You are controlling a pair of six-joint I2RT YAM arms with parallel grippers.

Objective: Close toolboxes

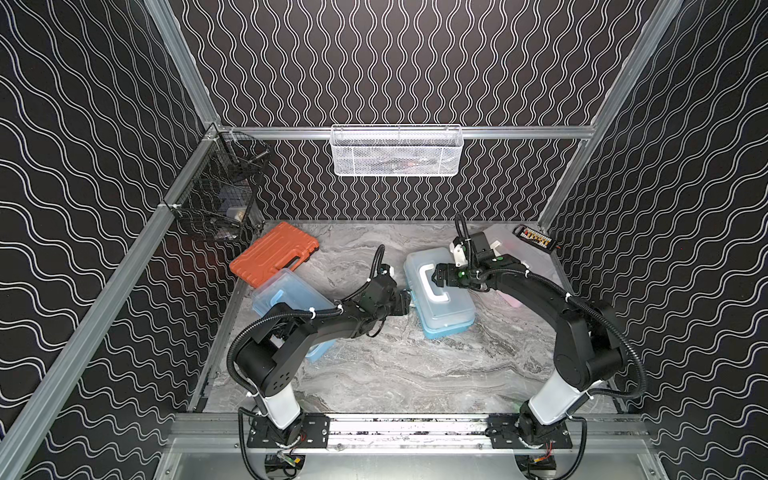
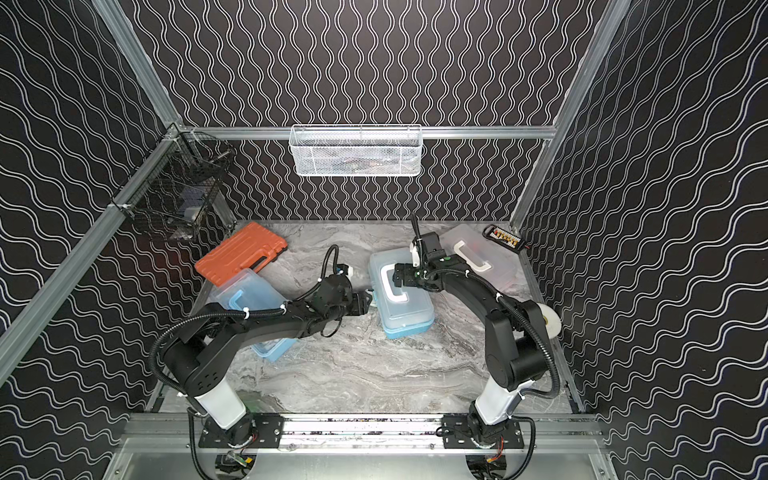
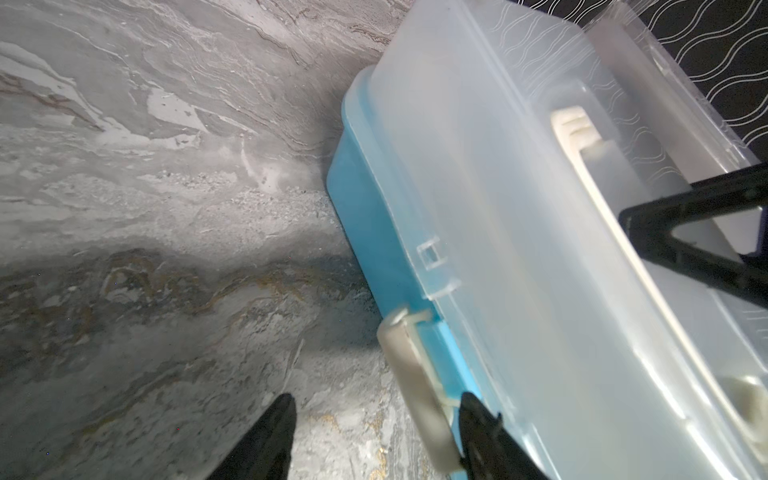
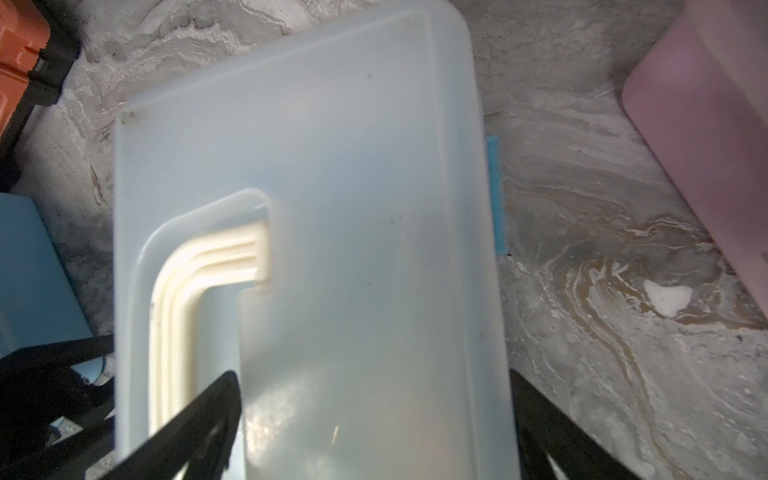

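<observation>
In the middle of the table stands a blue toolbox [image 1: 446,308] with a clear lid and white handle, its lid down. A white latch [image 3: 412,384] on its left side stands out from the blue body in the left wrist view. My left gripper is part open there, its right finger touching the lower end of the latch and its left finger apart. My right gripper is open over the lid, one finger on each side of the lid's right half. Whether the latch is hooked cannot be told.
Left of it another blue clear-lidded toolbox [image 2: 276,348] lies partly under the left arm. An orange case [image 1: 276,252] is behind that, and a pink clear-lidded box [image 2: 488,260] stands at right. Bare table lies in front.
</observation>
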